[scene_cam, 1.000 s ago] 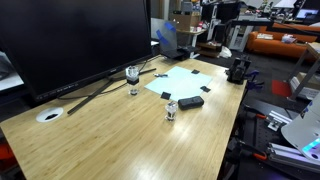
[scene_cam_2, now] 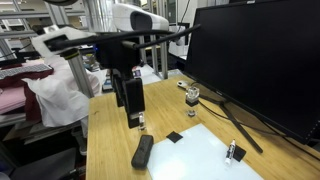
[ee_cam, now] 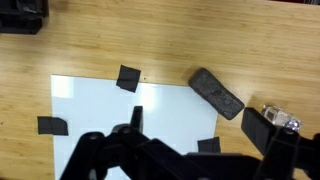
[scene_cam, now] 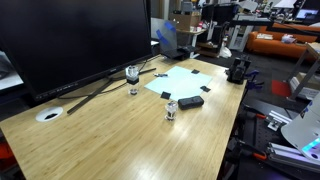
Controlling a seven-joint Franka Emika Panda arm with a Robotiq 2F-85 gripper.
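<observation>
My gripper stands open above the table, nothing between its fingers; in the second exterior view the gripper (scene_cam_2: 128,102) hangs over the near table side. A black eraser-like block (ee_cam: 216,93) lies below it, off the right edge of a white sheet (ee_cam: 75,88). Beside the block is a small clear bottle or jar (ee_cam: 281,118), partly covered by the right finger. The first exterior view shows the block (scene_cam: 190,102) and the small bottle (scene_cam: 171,109) apart on the wood. A marker (scene_cam_2: 232,153) lies on the sheet's far side.
A larger clear container (scene_cam: 132,79) stands before the big monitor (scene_cam: 85,45). Black tape patches (ee_cam: 128,78) mark the sheet's edges. A dark object (scene_cam: 238,70) sits at the right table edge. The table's near left (scene_cam: 90,145) is bare.
The arm at the top right of the first exterior view has hardly moved. Objects on the table look unmoved.
</observation>
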